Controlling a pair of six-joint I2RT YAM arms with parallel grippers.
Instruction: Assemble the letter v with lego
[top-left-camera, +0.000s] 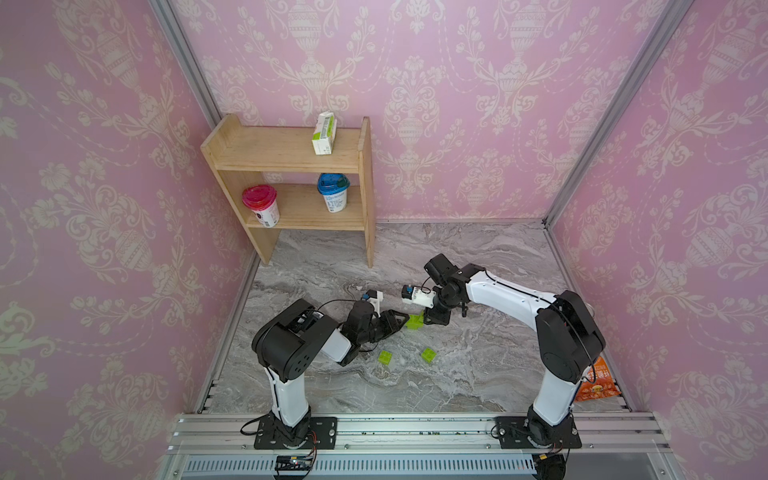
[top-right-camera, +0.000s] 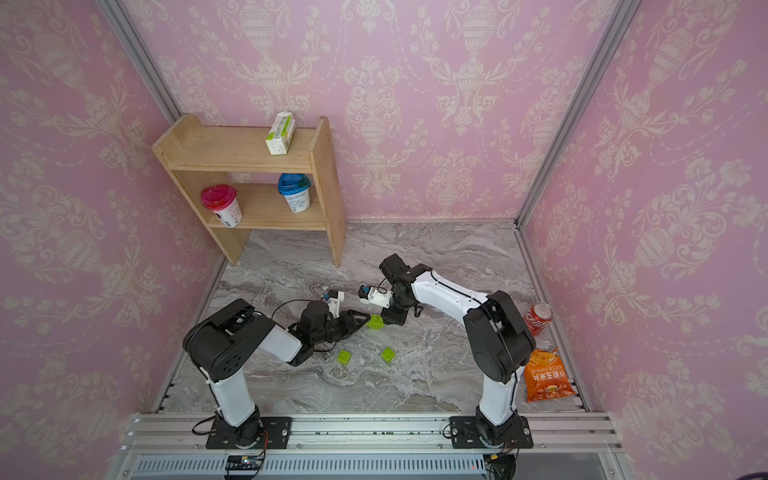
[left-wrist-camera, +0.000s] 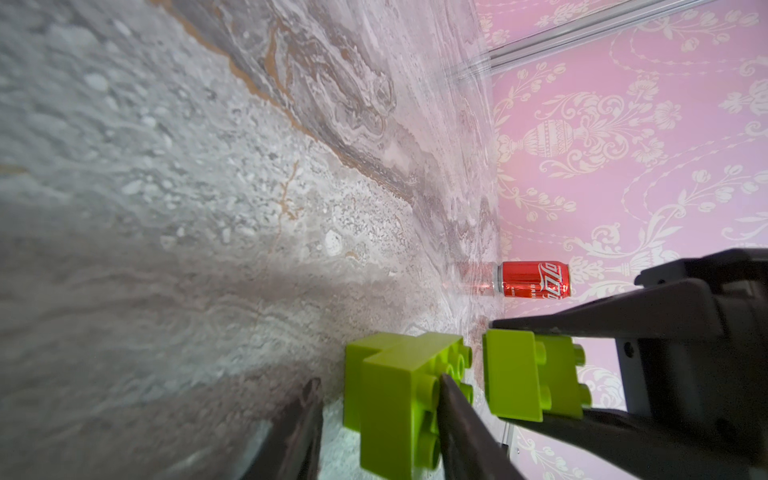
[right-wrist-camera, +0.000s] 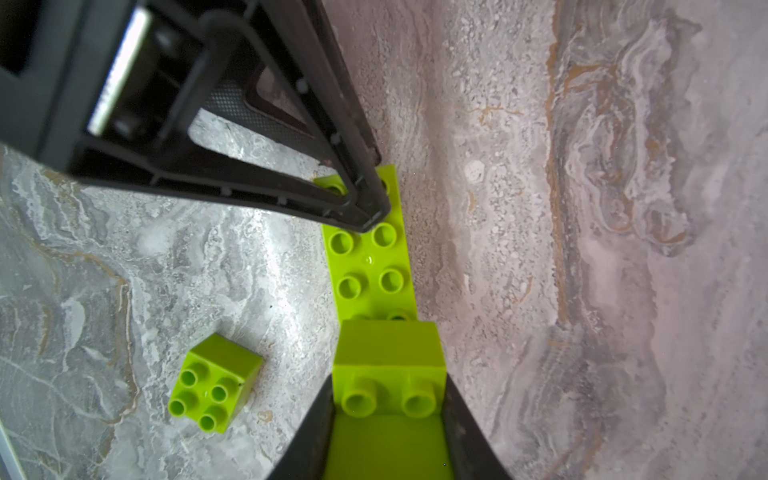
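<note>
Both grippers work close together at table centre. My left gripper (top-left-camera: 400, 320) is shut on a long green studded piece (right-wrist-camera: 364, 264), whose near part shows between its fingers; the far end lies under that gripper in the right wrist view. My right gripper (top-left-camera: 432, 313) is shut on a green brick (right-wrist-camera: 389, 344), held beside and partly over the long piece's lower end; whether they touch is unclear. A loose green four-stud brick (right-wrist-camera: 208, 384) lies on the table, and another (top-left-camera: 385, 357) lies nearer the left arm.
A wooden shelf (top-left-camera: 365, 192) with two tubs and a carton stands at back left. A red can (top-right-camera: 538, 318) and an orange snack bag (top-right-camera: 548, 376) sit at the right wall. The marble table's back right is clear.
</note>
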